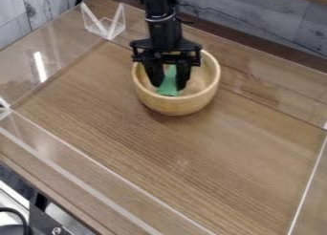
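Observation:
A wooden bowl (196, 100) sits toward the back middle of the table. My black gripper (166, 61) reaches down into it from above, its fingers over a green object (167, 84) in the bowl. The gripper looks closed on or around the green object, though the fingertips are partly hidden against it.
The wooden table (153, 172) is mostly clear in front and to the right. A clear, V-shaped plastic item (102, 21) stands at the back left, and a wooden wall (269, 29) runs along the back.

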